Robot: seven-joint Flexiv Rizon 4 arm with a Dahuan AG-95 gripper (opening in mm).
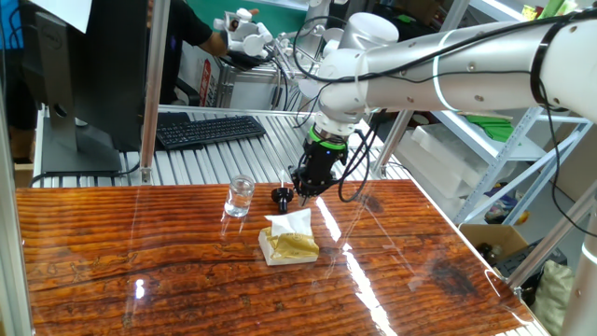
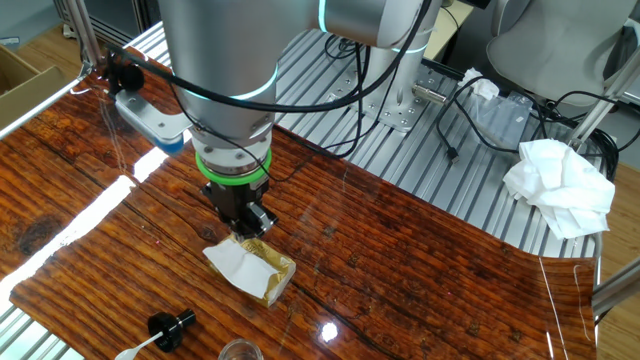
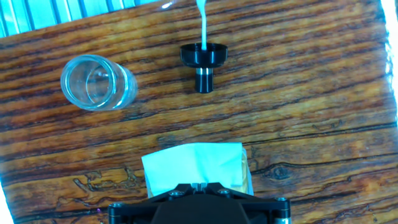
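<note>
A tissue pack (image 1: pixel 291 248) with gold wrapping lies on the glossy wooden table, a white tissue (image 2: pixel 240 266) standing out of its top. My gripper shows at the bottom of the wrist view, its fingertips together and nothing visible between them. In that view the tips overlap the near part of the tissue pack; in exterior view 1 the gripper hangs behind the pack, apart from it. A clear glass jar (image 3: pixel 93 83) stands on the table. To its right in the wrist view is a black funnel-like piece (image 3: pixel 204 57) with a pale stick in it.
Wide bare wood (image 1: pixel 140 261) lies left of and in front of the pack. Beyond the back edge are a keyboard (image 1: pixel 207 132) and a monitor (image 1: pixel 84 93). Crumpled white cloth or paper (image 2: pixel 560 188) sits at the table's edge in exterior view 2.
</note>
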